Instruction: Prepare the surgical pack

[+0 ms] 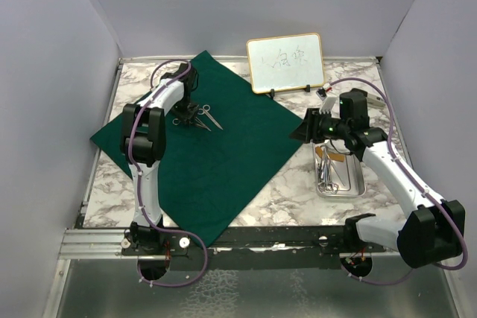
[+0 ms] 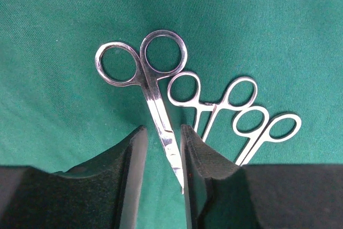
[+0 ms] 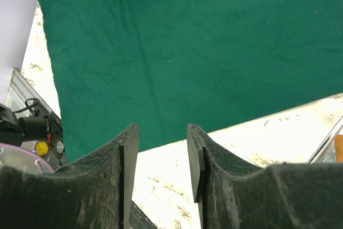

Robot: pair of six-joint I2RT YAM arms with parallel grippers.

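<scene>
On the green drape (image 1: 216, 169) lies a small group of steel scissor-like instruments. The left wrist view shows a large pair of scissors (image 2: 158, 108), two smaller ringed instruments (image 2: 211, 108) beside it on the right, rings toward the top. My left gripper is low over the large scissors, fingertips a little apart at either side of its blades; whether it touches them I cannot tell. My right gripper (image 1: 313, 128) hangs above the drape's right corner near the tray, open, nothing between its fingers in the right wrist view (image 3: 163, 132).
A metal tray (image 1: 356, 188) with several instruments and an orange item stands at the right. A whiteboard (image 1: 285, 61) with writing stands at the back. The middle and front of the drape are clear.
</scene>
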